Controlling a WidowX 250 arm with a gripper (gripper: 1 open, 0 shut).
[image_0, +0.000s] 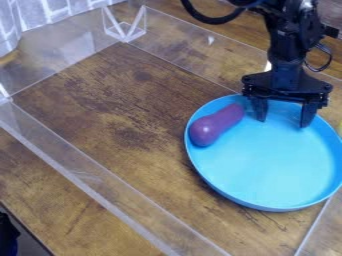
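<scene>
A black robot gripper hangs at the upper right, its fingers down inside the back of a blue plate. A purple eggplant lies on the plate's left side, apart from the fingers. Nothing is between the fingertips, which are dark against the plate.
Clear plastic walls run round a wooden surface, whose left and middle are bare. Black cables loop above the arm. A dark object shows at the lower left corner.
</scene>
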